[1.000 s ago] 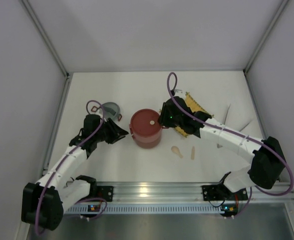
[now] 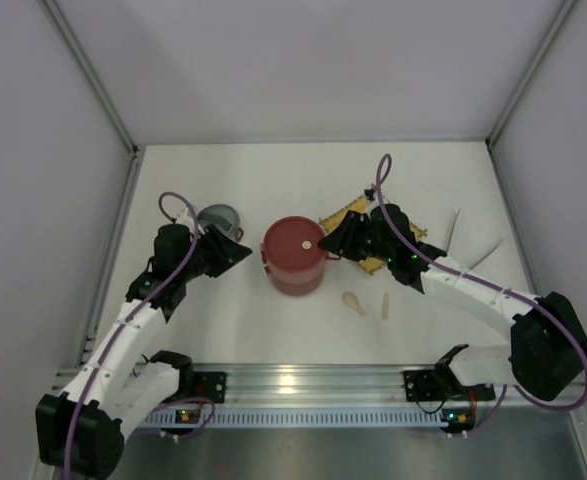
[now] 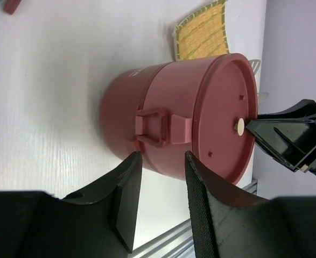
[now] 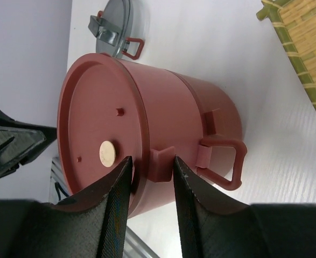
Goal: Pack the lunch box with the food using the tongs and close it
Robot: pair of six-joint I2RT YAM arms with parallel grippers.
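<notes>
A red round lunch box (image 2: 292,255) with a lid, a knob and side latches stands in the table's middle; in the left wrist view its latch (image 3: 180,129) faces me. My left gripper (image 2: 235,255) is just left of it, fingers apart with nothing between them, seen as open in the left wrist view. My right gripper (image 2: 333,243) is at the box's right upper edge; in the right wrist view its fingertips are at the right latch (image 4: 160,164), apart, and whether they grip it I cannot tell.
A grey lid (image 2: 216,215) with red clips lies back left. A yellow bamboo mat (image 2: 368,262) is behind the right arm. A wooden spoon (image 2: 351,300), a short wooden piece (image 2: 385,305) and long thin pieces (image 2: 451,228) lie to the right. The front left of the table is clear.
My left gripper has drawn back slightly left and up from the box. The right arm has swung slightly right while its gripper stays at the box's edge.
</notes>
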